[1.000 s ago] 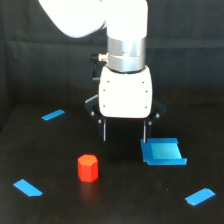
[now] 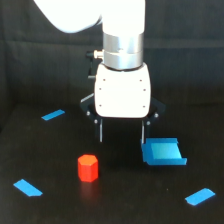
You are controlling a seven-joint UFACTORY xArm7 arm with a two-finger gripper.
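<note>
A red hexagonal block stands on the black table, left of centre and toward the front. Above the table, up and to the right of the block, hangs my gripper, its fingers spread wide apart. Nothing shows between them, and the fingers are clear of the block. To the right lies a blue square tray, with the right finger close to its far left corner in the picture. Whether that finger touches the tray cannot be told.
Strips of blue tape lie at the back left, the front left and the front right. A dark curtain closes off the back. Bare table surrounds the block.
My arm and gripper have shifted slightly to the left in the picture. The fingers still stand apart. Block and tray have not moved.
</note>
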